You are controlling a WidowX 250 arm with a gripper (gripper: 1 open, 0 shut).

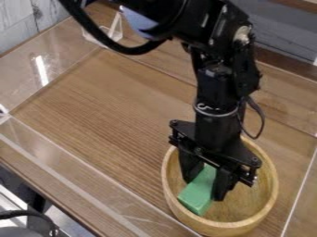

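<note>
My black gripper (206,174) reaches down into a yellow-tan bowl (243,211) at the lower right, its fingers around a green object (196,194). The green object lies tilted inside the bowl, its upper part hidden by the gripper, which is shut on it.
The wooden surface (93,111) is clear to the left, with clear strips along its front edge. A small white object (102,28) sits at the back left. Dark cables hang at the lower left edge, and a raised wall runs along the back.
</note>
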